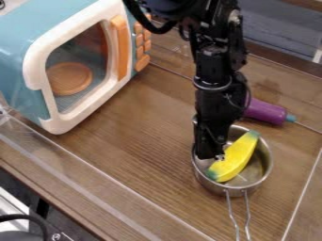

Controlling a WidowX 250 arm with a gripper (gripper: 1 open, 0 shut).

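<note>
A steel pot (258, 174) with a long wire handle stands on the wooden counter at the lower right, with a yellow banana-like toy (235, 157) inside it. The black gripper (212, 149) reaches down into the left part of the pot, beside the yellow toy. Its fingertips are dark and partly hidden, and I cannot tell from the view whether anything is between them.
A toy microwave (38, 42) with an open front and an orange disc inside sits at the upper left. A purple object (265, 111) lies behind the pot. The counter (113, 155) is clear in the middle and front left.
</note>
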